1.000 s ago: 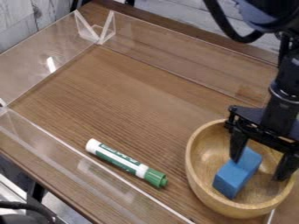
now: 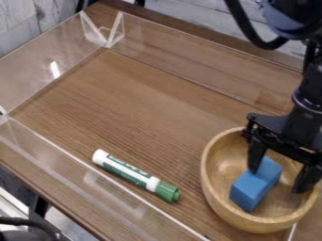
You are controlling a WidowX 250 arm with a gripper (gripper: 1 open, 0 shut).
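A blue block (image 2: 251,191) lies in a tan wooden bowl (image 2: 220,184) at the bottom right. My black gripper (image 2: 280,158) reaches down into the bowl from the right, open, its fingers over and beside the block. Part of the block and the bowl's far right is hidden behind the gripper.
A white and green marker (image 2: 136,175) lies left of the bowl. Clear plastic walls edge the wooden table (image 2: 151,104). The middle and back of the table are clear.
My gripper has shifted very slightly at the bowl, and so have the block and bowl; the marker looks unmoved.
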